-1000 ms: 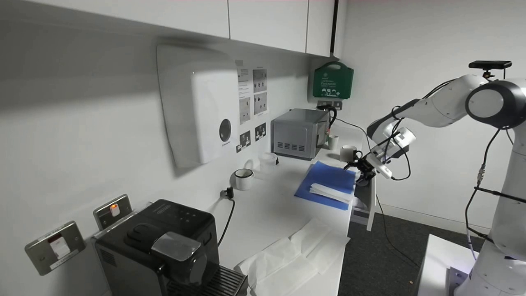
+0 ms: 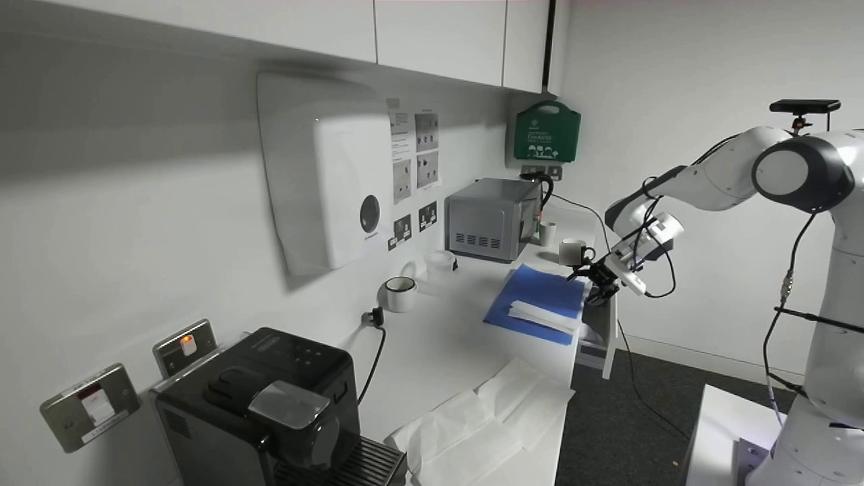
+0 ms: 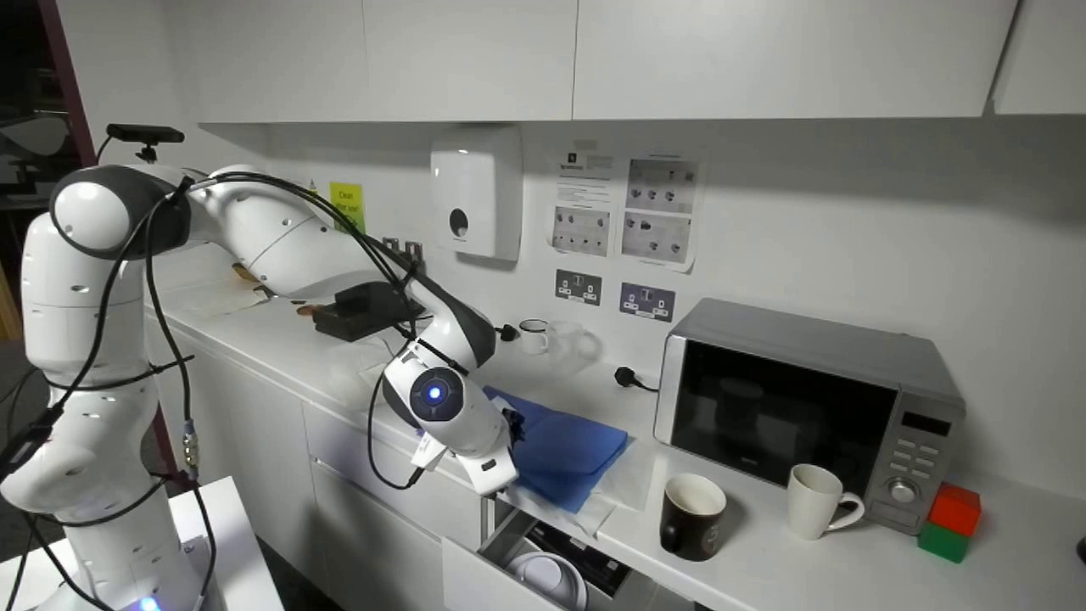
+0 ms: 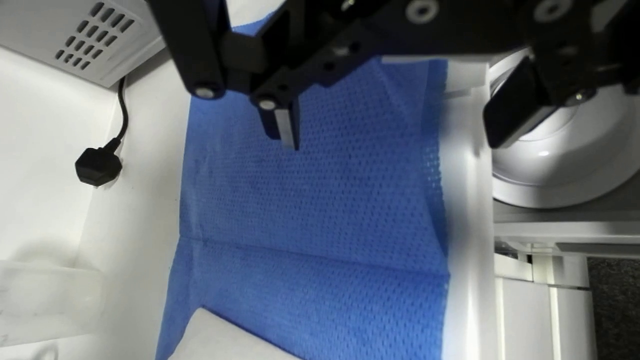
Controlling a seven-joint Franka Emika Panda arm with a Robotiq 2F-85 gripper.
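Note:
My gripper stands open over the right part of a blue cloth (image 4: 318,198), its two fingers wide apart with nothing between them. One finger is above the cloth; the other is over the open drawer (image 3: 501,540). Inside the drawer lie white dishes (image 4: 558,150), partly hidden by that finger in the wrist view. The cloth lies flat on the counter, reaching its front edge, with a folded white paper (image 2: 543,316) on top. In exterior view 2 the arm hides the gripper's fingers.
Behind the cloth stands a microwave (image 3: 794,397). A black mug (image 3: 692,518), a white mug (image 3: 814,501) and red and green blocks (image 3: 950,521) are near it. Along the wall are a white cup (image 2: 400,294) and a clear tub (image 2: 439,263). White paper sheets (image 2: 494,421) cover the near counter.
The arm has shifted very slightly, with its upper links a little to the left in exterior view 1. The cloth, drawer and counter items look unchanged.

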